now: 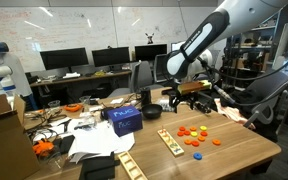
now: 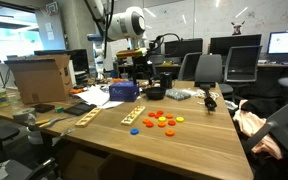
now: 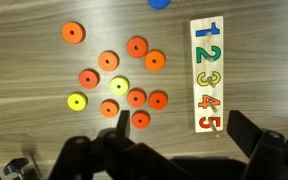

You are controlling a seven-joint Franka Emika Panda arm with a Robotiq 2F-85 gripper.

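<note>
Open and empty, my gripper hangs above the table, its two dark fingers wide apart in the wrist view. Below and towards the right of that view lies a wooden strip (image 3: 207, 75) with coloured numbers 1 to 5 and small pegs. Round discs with centre holes lie scattered left of the strip: several orange-red ones, such as the orange disc (image 3: 73, 32), and two yellow ones, one being the yellow disc (image 3: 77, 101). A blue disc (image 3: 159, 3) is cut off by the top edge. None of the discs touches the fingers.
A second wooden strip (image 1: 131, 165) lies nearer the table's left front. Behind stand a blue box (image 1: 125, 120), white papers (image 1: 92, 139) and a dark bowl (image 1: 152, 111). A large cardboard box (image 2: 42, 79) rises at one side. Bare tabletop (image 2: 199, 145) lies beyond the discs.
</note>
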